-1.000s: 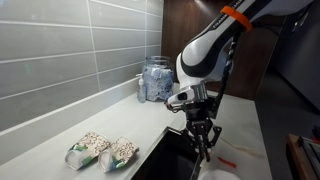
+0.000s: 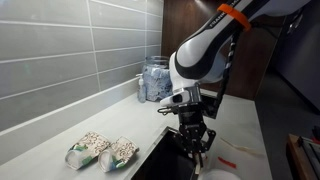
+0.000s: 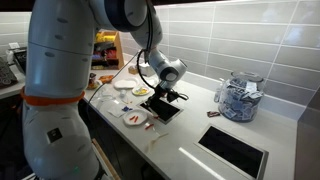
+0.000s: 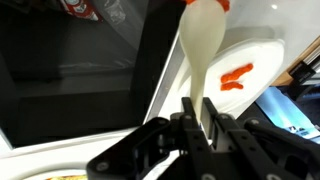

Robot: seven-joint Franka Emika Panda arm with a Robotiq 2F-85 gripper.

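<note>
In the wrist view my gripper is shut on the narrow end of a pale, spoon-like utensil [image 4: 203,35], whose wider end points away from the fingers. Beside it lies a white plate [image 4: 262,60] with red pieces [image 4: 238,77] on it. Seen from the first exterior camera, the gripper [image 2: 198,160] points down at the right edge of the dark sink basin [image 2: 160,160]. The held utensil is hard to make out there. In the second exterior view the arm blurs into the dark basin [image 3: 172,110].
Two patterned cups [image 2: 118,153] lie on the counter left of the basin. A large glass jar [image 2: 157,78] and a small bottle [image 2: 141,88] stand behind. More plates, one with yellow food [image 3: 140,94], fill the far side. A second dark recess [image 3: 232,150] lies nearer.
My gripper has shifted slightly left and down, towards the basin. The cups, jar and bottle have stayed put.
</note>
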